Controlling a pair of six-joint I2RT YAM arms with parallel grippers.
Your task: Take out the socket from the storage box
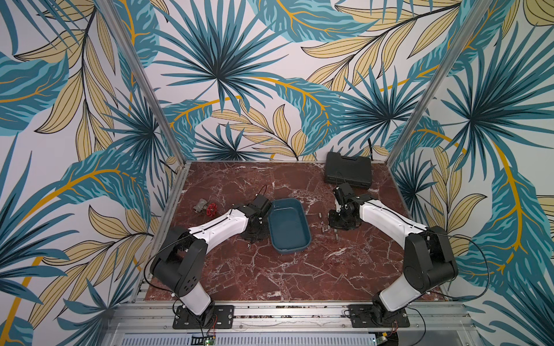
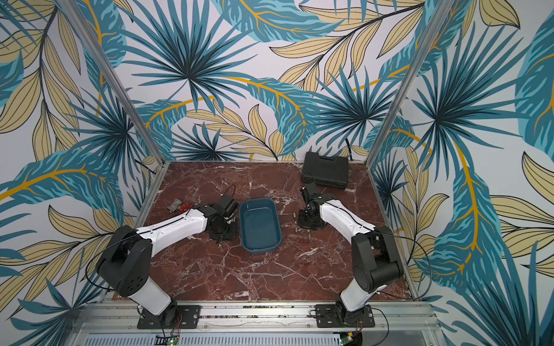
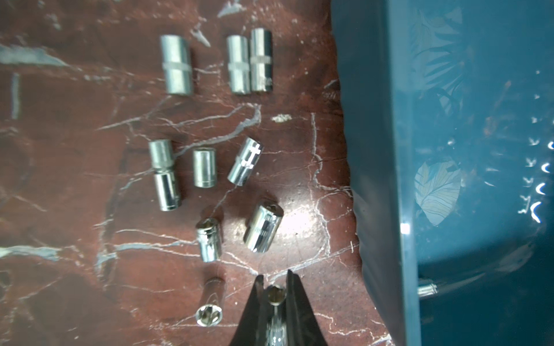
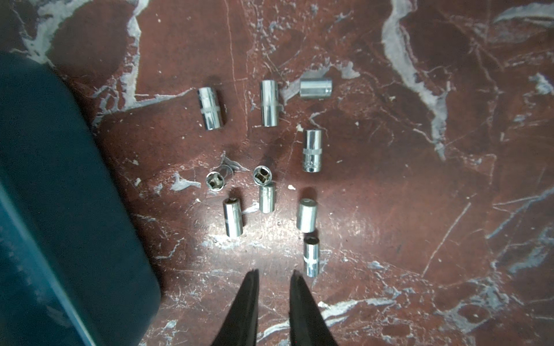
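Observation:
In the left wrist view my left gripper is shut on a silver socket (image 3: 277,328), beside the teal box (image 3: 375,173) with several sockets (image 3: 262,225) on the table around it. A socket (image 3: 426,288) shows inside the box, partly hidden by its wall. My right gripper stands part open, its fingers apart with nothing between them, over the table right of the box, just short of a group of loose sockets (image 4: 311,150).
A black case (image 1: 348,170) lies at the back right. Small red and grey items (image 1: 210,208) sit at the left. The table (image 1: 277,276) in front is clear.

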